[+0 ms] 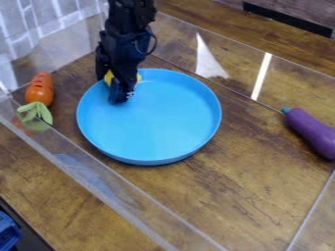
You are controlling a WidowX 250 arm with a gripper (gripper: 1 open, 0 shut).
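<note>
My black gripper (119, 82) reaches down from the top of the camera view to the back left rim of a blue plate (151, 123). It is shut on a small yellow object (132, 76), mostly hidden behind the fingers, so its shape is unclear. An orange carrot (39, 90) with pale green leaves lies left of the plate. A purple eggplant (311, 132) lies at the far right.
Clear plastic edging runs along the left and right of the wooden table (197, 206). A blue object (11, 233) shows at the lower left corner. The front middle of the table is clear.
</note>
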